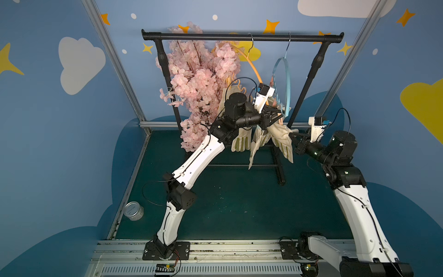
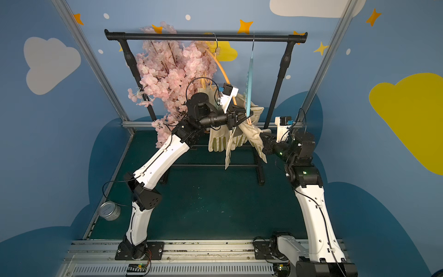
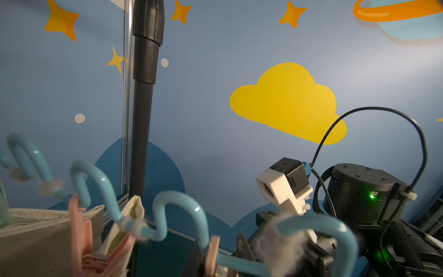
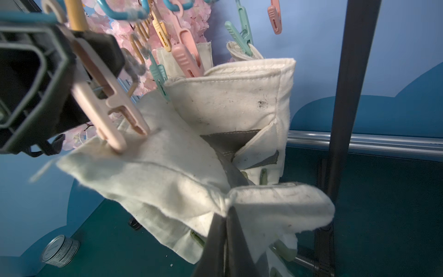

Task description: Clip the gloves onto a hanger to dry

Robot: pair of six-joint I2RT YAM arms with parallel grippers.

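My left gripper (image 1: 276,115) is shut on a pale pink clothespin (image 4: 108,99) on the blue hanger (image 1: 287,83), above a white glove (image 4: 147,143). In the right wrist view, that clothespin lies at the glove's upper left corner; whether it grips the fabric is hard to tell. My right gripper is shut on the glove's lower edge, holding it below the clothespin. Other white gloves (image 2: 217,140) hang behind, among coloured clips (image 4: 187,60).
The black rack (image 1: 207,37) carries an orange hanger (image 1: 253,69) beside pink blossom branches (image 1: 198,69). A tin can (image 1: 133,210) stands on the left floor. The front middle of the floor is clear.
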